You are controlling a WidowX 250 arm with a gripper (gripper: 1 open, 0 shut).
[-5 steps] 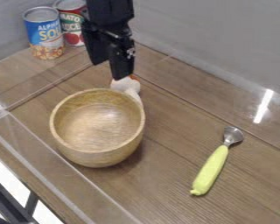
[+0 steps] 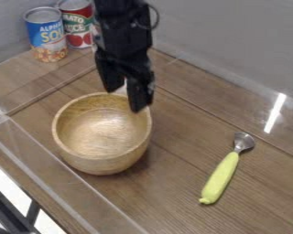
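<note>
The black gripper (image 2: 127,84) hangs low over the back rim of a wooden bowl (image 2: 103,142), its fingers pointing down and open. A small white object (image 2: 146,112) behind the bowl is mostly hidden by the gripper, which is over it. A green-handled utensil with a metal head (image 2: 219,178) lies on the table to the right of the bowl.
An Alpha soup can (image 2: 48,37) and a red can (image 2: 78,32) stand at the back left near the grey wall. The wooden table (image 2: 179,201) is clear between bowl and utensil. A ledge edge runs along the lower left.
The gripper has come down over the white object behind the bowl, which it now mostly hides. The bowl, cans and utensil have not moved.
</note>
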